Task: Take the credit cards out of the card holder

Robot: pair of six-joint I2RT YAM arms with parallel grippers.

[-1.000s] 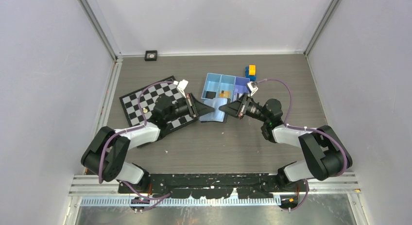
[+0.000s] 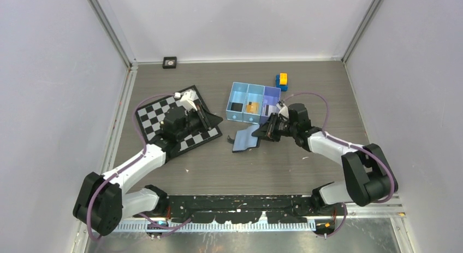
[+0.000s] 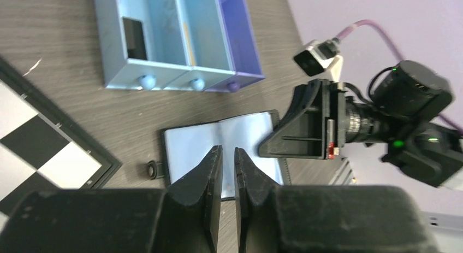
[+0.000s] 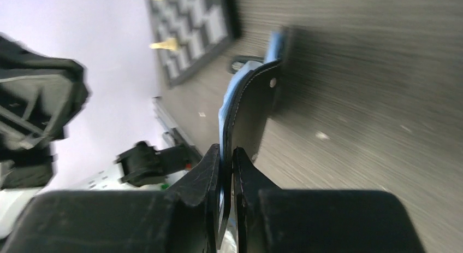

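The card holder point(image 2: 244, 139), with light blue inner faces and a dark stitched cover point(image 4: 251, 111), hangs over the table below the blue organiser. My right gripper point(image 2: 261, 132) is shut on its edge. In the left wrist view the holder point(image 3: 191, 149) lies open to view, with a dark tab on its left. My left gripper point(image 2: 217, 119) stands apart from the holder, up and to the left; its fingers look nearly shut, with a narrow gap between them. No separate card can be made out on the holder.
The three-part organiser point(image 2: 238, 97) stands behind, with small items inside. A checkerboard point(image 2: 150, 116) lies left, a yellow-blue toy point(image 2: 283, 80) back right, a black square object point(image 2: 170, 62) back left. The front middle of the table is clear.
My left arm has drawn left, away from the holder. The right gripper has shifted a little toward the front right with the holder, which now shows more opened out.
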